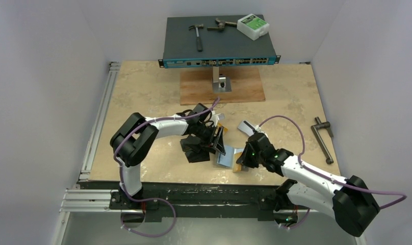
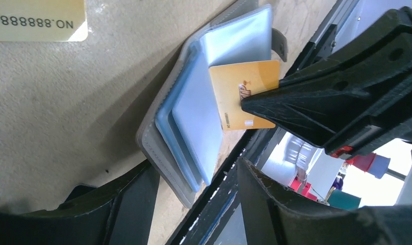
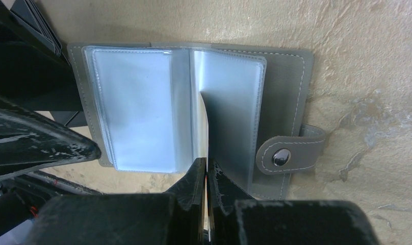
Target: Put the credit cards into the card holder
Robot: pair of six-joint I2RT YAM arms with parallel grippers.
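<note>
The card holder lies open near the table's front, a grey wallet with pale blue sleeves. My right gripper is shut on a gold card held edge-on at the right-hand sleeve. My left gripper stands open over the holder's left side, nothing held between its fingers. Another gold card lies on the table beside the holder, and a silver card lies behind my right gripper.
Black flat pieces lie left of the holder. A dark tool lies at the right edge. A rack unit on a stand fills the back. Front-left table is clear.
</note>
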